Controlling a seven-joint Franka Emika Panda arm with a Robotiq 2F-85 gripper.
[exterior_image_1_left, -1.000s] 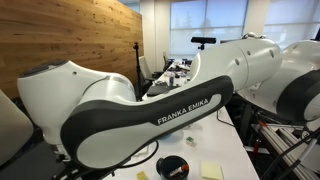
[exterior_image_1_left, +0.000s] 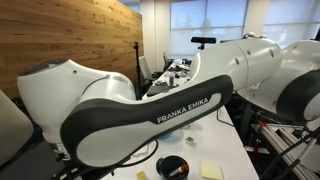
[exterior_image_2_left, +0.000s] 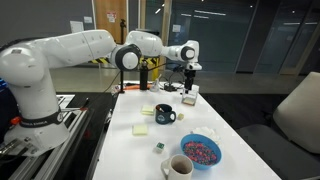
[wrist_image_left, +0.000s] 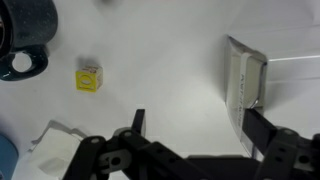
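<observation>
In the wrist view my gripper is open, its dark fingers (wrist_image_left: 258, 130) wide apart and nothing between them. A pale, narrow block-like object (wrist_image_left: 241, 85) lies ahead of the right finger. Left of it are a small yellow cube (wrist_image_left: 88, 79) with a mark on top and a dark mug (wrist_image_left: 30, 35), cut off by the frame edge. In exterior view 2 the gripper (exterior_image_2_left: 189, 82) hangs at the far end of the white table, over or close to a pale object (exterior_image_2_left: 190, 98). In exterior view 1 the arm hides the gripper.
Nearer in exterior view 2 are the dark mug (exterior_image_2_left: 168, 111), yellow pads (exterior_image_2_left: 140, 129), a small green-and-white cube (exterior_image_2_left: 158, 147), a blue bowl (exterior_image_2_left: 200, 152) with small reddish pieces and a white mug (exterior_image_2_left: 178, 170). A dark couch-like surface (exterior_image_2_left: 250, 112) borders the table's right side.
</observation>
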